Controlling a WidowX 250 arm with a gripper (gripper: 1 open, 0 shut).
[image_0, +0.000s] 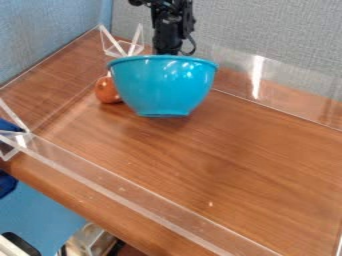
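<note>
A turquoise bowl (163, 85) is held tipped above the wooden table toward the back. An orange-red round object (107, 90) lies just left of it, partly hidden by the bowl. The black gripper (173, 45) hangs from the top of the view at the bowl's far side. Its fingertips are small and mostly hidden, but the bowl's rim is between them.
Clear plastic strips border the wooden table (234, 180), with white-edged corner pieces at back left and front left. Grey padded walls rise behind and left. A blue object (7, 130) sits at the left edge. The middle and right of the table are clear.
</note>
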